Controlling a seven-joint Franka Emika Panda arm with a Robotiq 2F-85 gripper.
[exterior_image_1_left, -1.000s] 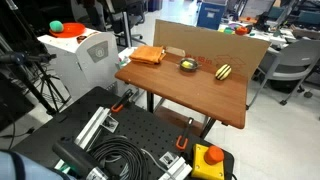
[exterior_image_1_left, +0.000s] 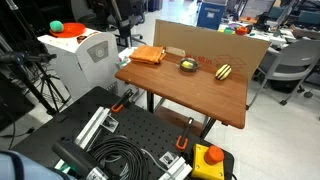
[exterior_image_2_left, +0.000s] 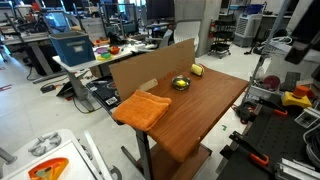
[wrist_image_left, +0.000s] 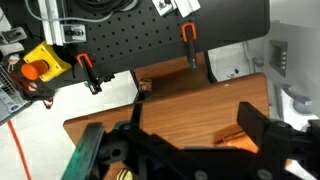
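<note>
An orange folded cloth (exterior_image_1_left: 148, 54) lies at the left end of the brown wooden table. A small round bowl (exterior_image_1_left: 188, 65) with something yellowish inside stands near the table's middle, and a pale yellow, striped object (exterior_image_1_left: 223, 72) rests to its right. From the other side, the cloth (exterior_image_2_left: 142, 110) is nearest, with the bowl (exterior_image_2_left: 181, 82) and yellow object (exterior_image_2_left: 196, 70) beyond. In the wrist view my gripper is open above the table, its dark fingers wide apart and nothing between them. Part of the cloth (wrist_image_left: 230, 138) shows behind the right finger.
A cardboard panel (exterior_image_1_left: 210, 45) stands along the table's back edge. In front is a black perforated base (exterior_image_1_left: 150, 130) with coiled cable (exterior_image_1_left: 118, 158) and orange-ended clamps. A yellow box with a red button (exterior_image_1_left: 208, 160) sits at its right. The table's front half is clear.
</note>
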